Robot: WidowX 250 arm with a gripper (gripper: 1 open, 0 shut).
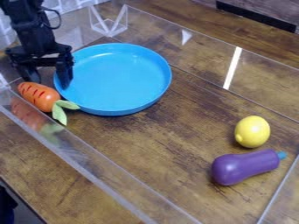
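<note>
The black robot gripper (40, 65) hangs at the upper left, low over the space just behind an orange toy carrot (41, 98) with pale green leaves, beside the left rim of a blue plate (114, 80). Its fingers look spread, with nothing clearly held between them. The carrot lies on the wooden table, its leaves close to the plate's front-left edge. A yellow lemon (253, 132) and a purple eggplant (243, 167) lie apart at the right.
Clear plastic walls run around the wooden work surface (163, 166), including along the left front. The middle and front of the table are bare, as is the back right.
</note>
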